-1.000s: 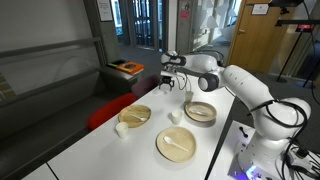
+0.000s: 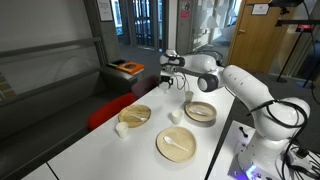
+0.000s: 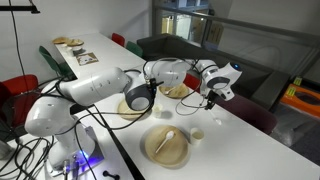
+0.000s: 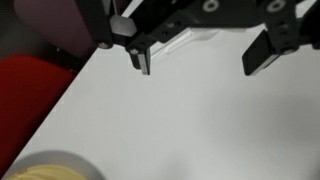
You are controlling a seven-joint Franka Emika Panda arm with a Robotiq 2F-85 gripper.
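My gripper stands open in the wrist view, with bare white table [image 4: 190, 130] showing between and below its fingers. Past them, partly covered by the gripper body, is a pale, thin-edged object [image 4: 180, 42] that I cannot identify. In the second exterior view the gripper [image 3: 209, 103] hangs over the far side of the table; a small whitish thing [image 3: 218, 117] lies close to it. From the first exterior view, the gripper [image 2: 173, 87] appears at the table's far end, too small to show its fingers well.
A tan plate [image 2: 184, 153] carries a white spoon [image 2: 170, 140]. Around it are a shallow tan basket [image 2: 131, 118], a second plate [image 2: 201, 112] and pale cups [image 2: 121, 130]. The table's near left part is clear. Red chairs [image 3: 14, 94] stand beyond the edge.
The gripper appears to have shifted slightly to the left at the far end of the table. Plates, basket and cups have not visibly moved.
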